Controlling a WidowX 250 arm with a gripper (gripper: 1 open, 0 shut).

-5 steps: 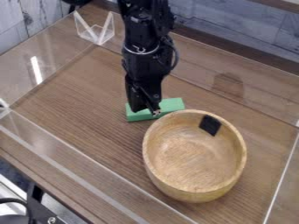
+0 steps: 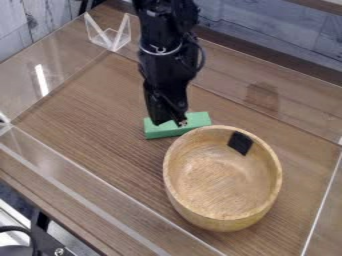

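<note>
The black robot arm reaches down from the top centre to the gripper [image 2: 170,112], whose fingers are dark and hard to make out against each other; it appears shut. It is low over a green block [image 2: 190,124] lying on the wooden table; whether it touches the block cannot be told. Just in front and to the right is a round tan bowl [image 2: 221,200], with a small black block [image 2: 241,142] at its back right rim.
The wooden table [image 2: 74,135] is mostly bare to the left and at the back right. A clear V-shaped stand [image 2: 107,30] stands at the back left, and another clear item sits at the left edge.
The arm and gripper have shifted very slightly over the green block. The bowl and blocks look unmoved.
</note>
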